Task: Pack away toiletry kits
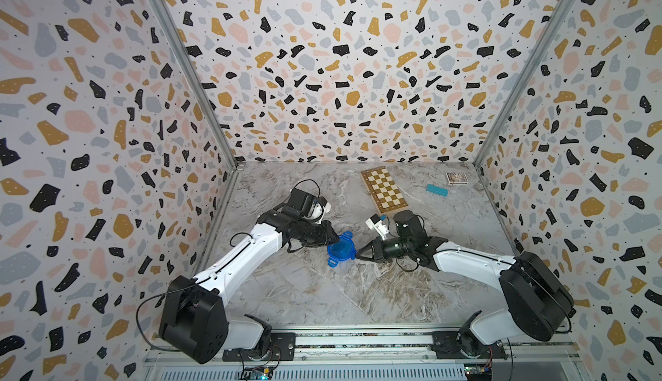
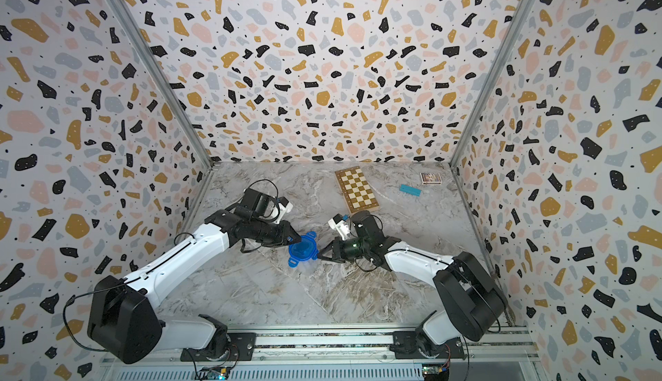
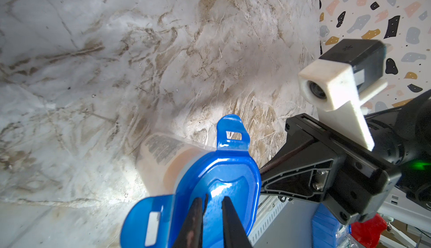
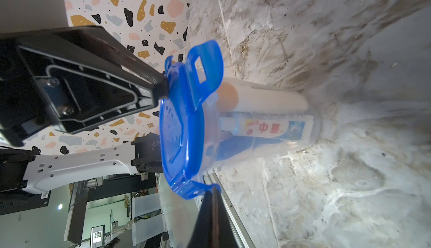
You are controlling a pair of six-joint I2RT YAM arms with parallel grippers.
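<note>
A clear canister [image 4: 269, 99] with a toothpaste tube [image 4: 269, 126] inside stands on the marble table. Its blue lid [image 1: 340, 248] sits on top, with side flaps sticking outward, one of them the flap [image 4: 207, 73] in the right wrist view. My left gripper has its fingers apart over the lid, with no object seen gripped. My right gripper is shut, its tips against a lid flap [image 4: 197, 187] on the right side; nothing shows between them. The lid's lower part is cut off in the left wrist view.
Behind the arms lies a chessboard [image 1: 384, 189]. A blue box [image 1: 436, 190] and a card pack [image 1: 456, 178] rest at the back right. Free marble surrounds the canister, and both arms stand close together there.
</note>
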